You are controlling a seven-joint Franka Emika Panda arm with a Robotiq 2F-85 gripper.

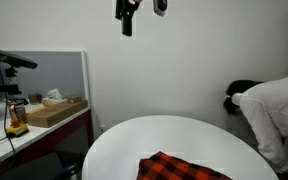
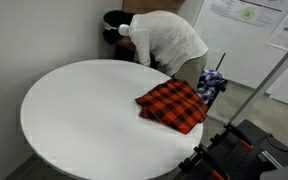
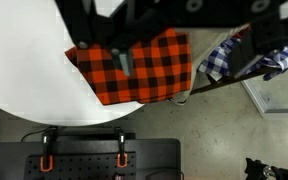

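Note:
A red-and-black checked cloth [image 2: 174, 105] lies spread on the white round table [image 2: 79, 110], close to its edge on the person's side. The same cloth [image 3: 149, 75] fills the middle of the wrist view, partly covered by dark gripper parts. In exterior view 1 only its upper part [image 1: 174, 168] shows at the bottom. My gripper [image 1: 127, 28] hangs high above the table, well clear of the cloth. Its dark parts reach down from the top edge, and how its fingers stand cannot be made out. Nothing held shows below it.
A person [image 2: 169, 40] in a white top bends over beside the table's far edge. Blue checked fabric [image 2: 211, 83] lies near them, off the table. A black plate with orange clamps [image 3: 122, 157] sits by the table's near edge. Most of the tabletop is bare.

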